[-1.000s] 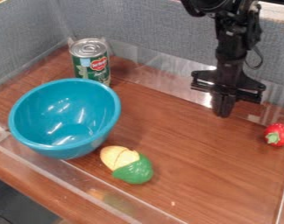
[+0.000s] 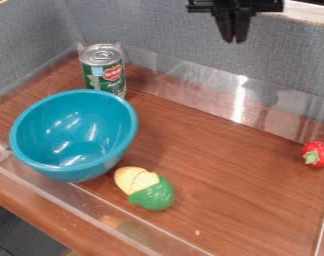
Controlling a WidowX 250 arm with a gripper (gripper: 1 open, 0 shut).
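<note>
My gripper (image 2: 234,22) hangs at the top right edge of the view, mostly cut off, with only its dark lower part showing; whether it is open or shut is unclear. A teal bowl (image 2: 74,135) sits on the left of the wooden floor. Behind it stands a green Del Monte can (image 2: 103,73). A yellow and green toy vegetable (image 2: 145,188) lies in front of the bowl, to its right. A red strawberry-like toy (image 2: 316,154) lies at the right side.
Grey walls (image 2: 178,60) with clear strips at their base enclose the back and left of the wooden surface. The middle and front right of the floor are clear.
My gripper has risen from low over the back right of the floor to the top edge of the view. The objects on the floor have not moved.
</note>
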